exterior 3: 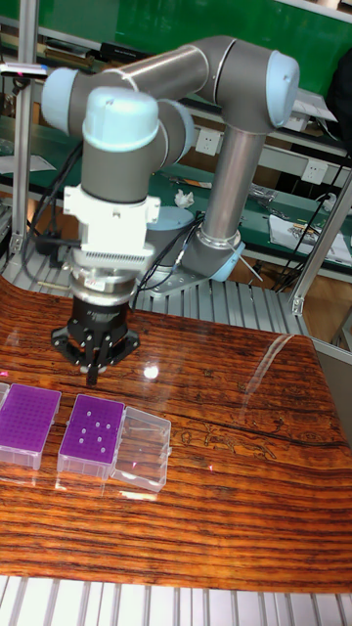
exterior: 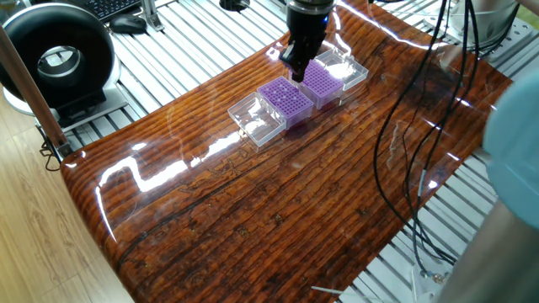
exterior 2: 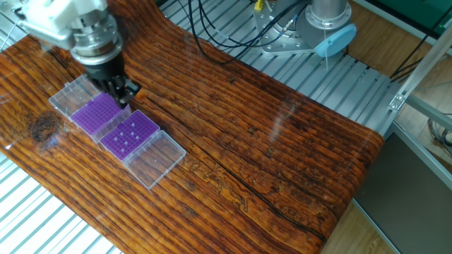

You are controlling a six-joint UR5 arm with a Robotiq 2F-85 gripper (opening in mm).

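Two purple racks stand side by side on the wooden table. One rack [exterior 2: 130, 135] carries several small pale tubes in its holes; the other rack [exterior 2: 97, 113] shows no tubes that I can make out. My black gripper [exterior 3: 92, 376] points down above the racks, its fingertips drawn together. In exterior view 1 the gripper [exterior: 296, 76] appears over the gap between them, and in exterior view 2 it covers a corner of the rack without visible tubes. Whether anything tiny sits between the fingertips is too small to tell.
Clear open lids lie at the outer ends of the racks, one lid [exterior 2: 155, 159] beside the tube rack and another lid [exterior 2: 73, 95] beyond the other. Black cables [exterior: 410, 143] hang over the table's far side. A wide stretch of tabletop [exterior: 253, 219] is bare.
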